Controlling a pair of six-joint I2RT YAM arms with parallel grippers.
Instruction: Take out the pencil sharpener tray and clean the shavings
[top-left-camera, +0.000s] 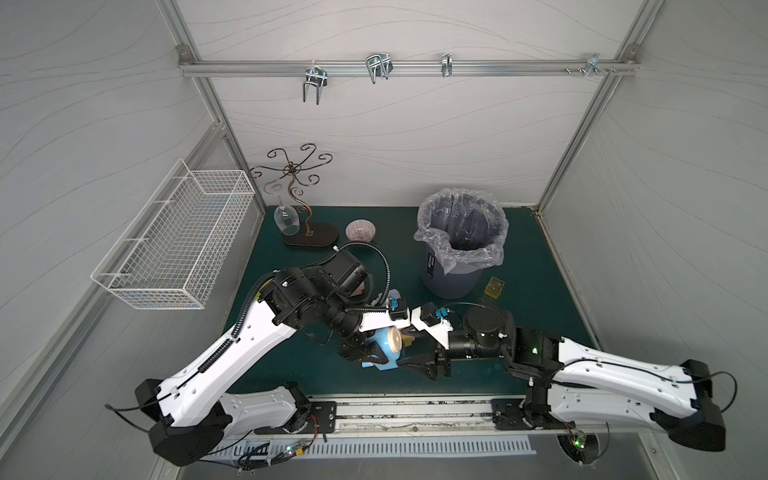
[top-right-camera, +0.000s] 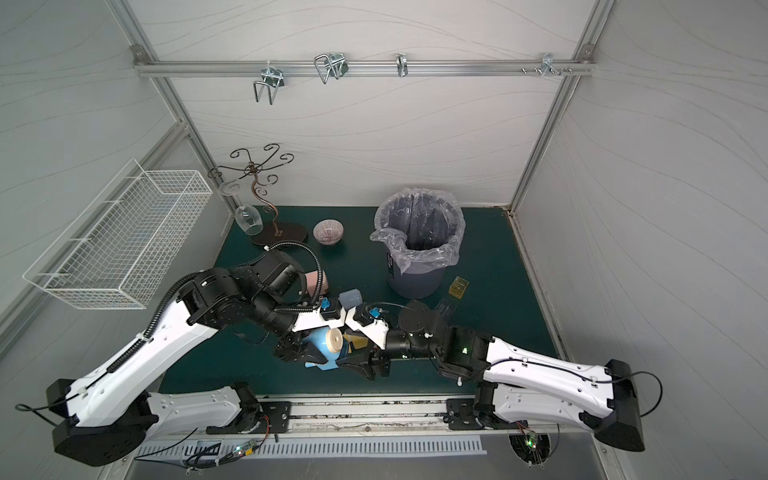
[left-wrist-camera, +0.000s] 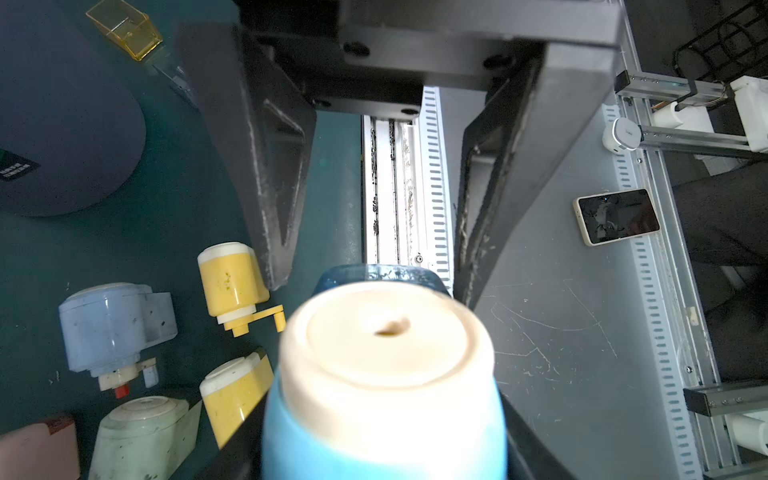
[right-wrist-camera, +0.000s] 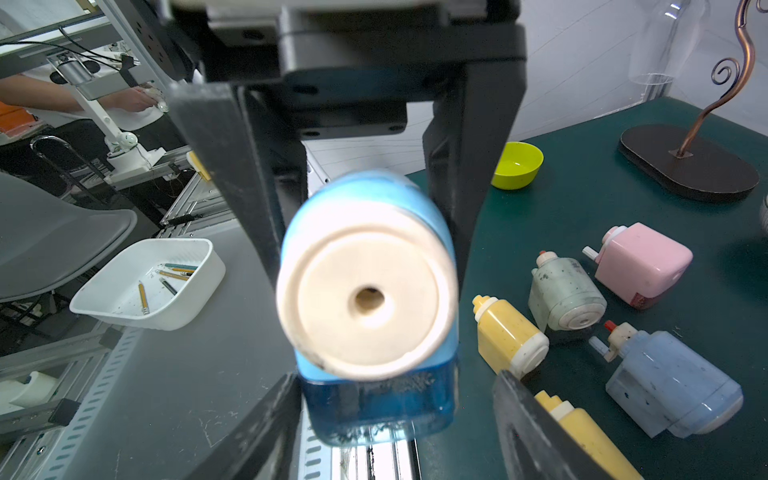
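A blue pencil sharpener (top-left-camera: 381, 348) with a cream round end and a clear blue tray (right-wrist-camera: 376, 408) is held low over the front of the table by my left gripper (top-left-camera: 364, 349), shut on its body. My right gripper (top-left-camera: 418, 360) faces it from the right, its fingers part open near the tray's side; in the right wrist view the tray stands between them, and contact is not clear. Shavings are not visible.
The lined bin (top-left-camera: 448, 280) stands back right. Several other sharpeners (right-wrist-camera: 672, 384) lie on the table (right-wrist-camera: 552, 208) behind the grippers, with a glass and metal stand (top-left-camera: 312, 236) at back left.
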